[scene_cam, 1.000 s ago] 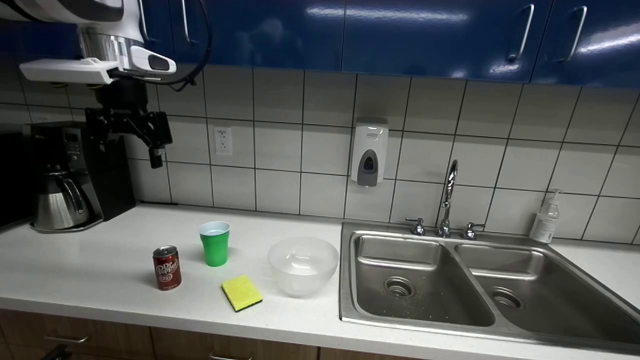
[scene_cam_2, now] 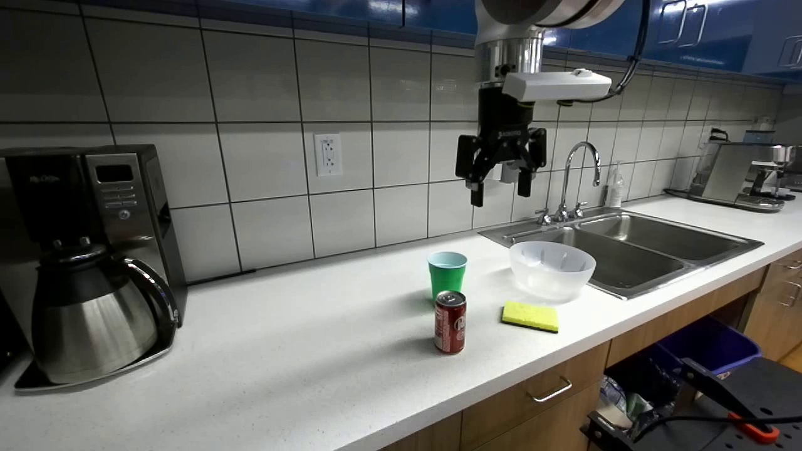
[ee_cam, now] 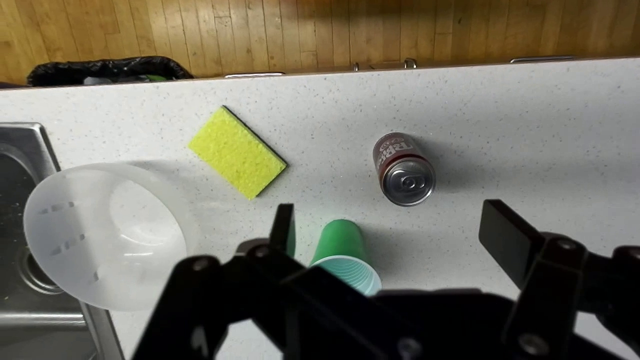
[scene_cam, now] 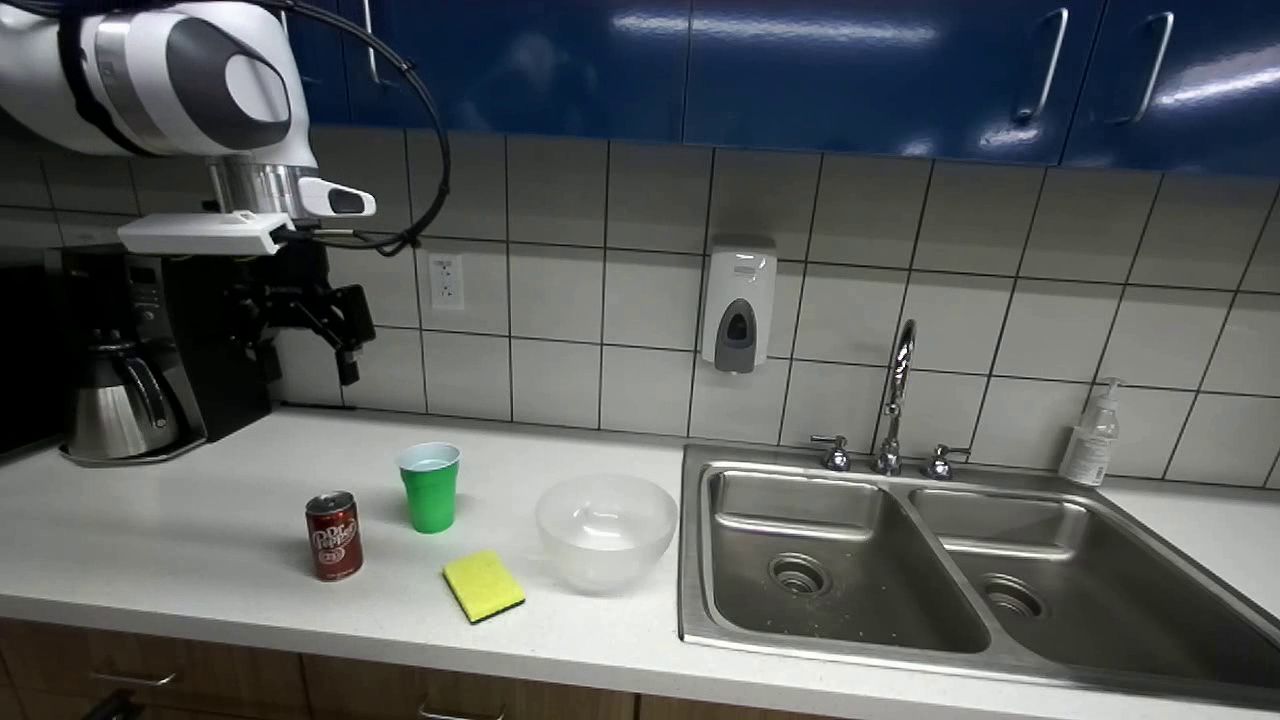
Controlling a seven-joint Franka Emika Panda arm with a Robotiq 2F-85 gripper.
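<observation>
My gripper [scene_cam_2: 500, 196] hangs open well above the counter, its two fingers wide apart with nothing between them. Below it, in the wrist view, a green cup [ee_cam: 342, 240] stands upright, partly covered by the gripper's black body. A red Dr Pepper can [ee_cam: 396, 150] stands close to the cup, nearer the counter's front edge. The yellow sponge [ee_cam: 237, 153] lies flat between the can and a frosted bowl [ee_cam: 150, 210]. That bowl [scene_cam: 606, 540] sits beside the sink and looks empty.
A double steel sink [scene_cam: 696, 600] with a faucet [scene_cam: 894, 402] is right of the bowl. The coffee maker [scene_cam_2: 124, 195] and its carafe stand at the left end. Tiled wall backs the counter; bare counter [scene_cam_2: 286, 361] lies between carafe and can.
In exterior view 1 the arm and gripper have come lower and moved to the right. The cup, can, sponge and bowl are where they were.
</observation>
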